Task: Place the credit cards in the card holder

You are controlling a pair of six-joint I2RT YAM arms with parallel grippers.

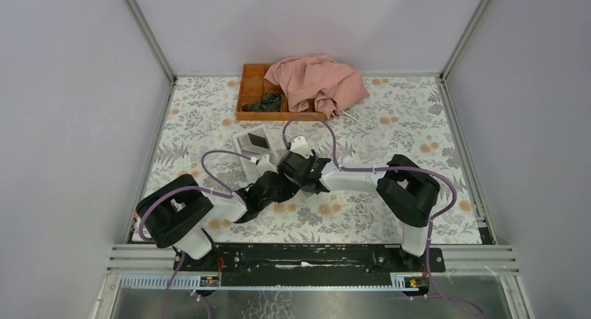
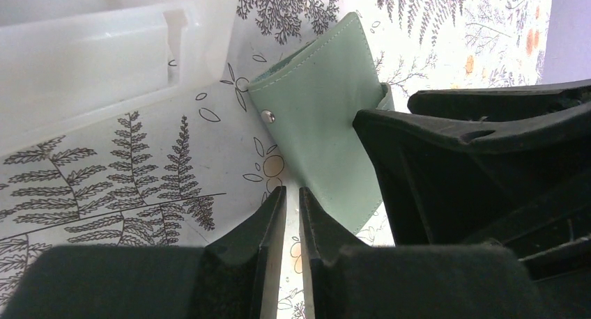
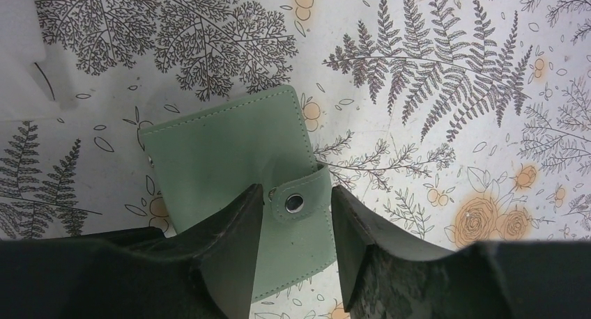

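Note:
The card holder, a sage-green stitched wallet (image 3: 209, 138), lies on the patterned cloth, mostly hidden by the grippers from above. Its strap with a silver snap (image 3: 295, 203) shows between the fingers of my right gripper, which is open around it. No firm hold on the strap shows. Close by, my left gripper is slightly open over the wallet's lower-left edge, nothing seen between its fingertips. In the left wrist view the right gripper's dark fingers (image 2: 446, 134) reach over the wallet. Dark flat pieces, perhaps the cards (image 1: 255, 141), lie in a white tray (image 1: 241, 139).
Behind stands a wooden box (image 1: 249, 89) with a pink cloth (image 1: 317, 82) draped over it and a dark green item (image 1: 270, 102) inside. A thin white stick (image 1: 354, 118) lies beside it. The right side of the table is clear.

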